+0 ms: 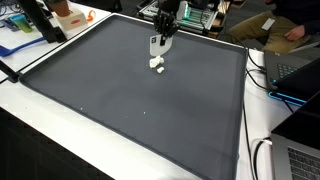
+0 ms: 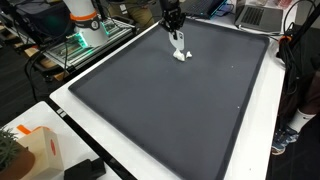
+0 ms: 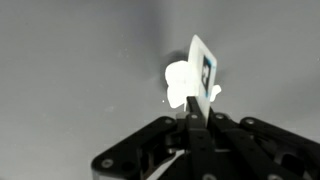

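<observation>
A flat white piece with a dark opening [image 3: 204,76] stands out from my gripper, which is shut on its near end. In exterior view 1 the same white piece [image 1: 157,47] hangs below the gripper [image 1: 165,33] near the back edge of the dark board. A rounded white object [image 3: 178,80] lies on the board just beneath it, partly covered by the held piece in the wrist view. Beside that object is a small white bit [image 1: 161,71]. Exterior view 2 shows the held piece [image 2: 178,41] just above the rounded white object [image 2: 180,56]; contact between them cannot be told.
The dark board [image 1: 140,110] is otherwise bare, with wide free room toward its front. Laptops [image 1: 295,85] and cables border its right side. Beyond the left corner are an orange container [image 1: 68,18] and other clutter.
</observation>
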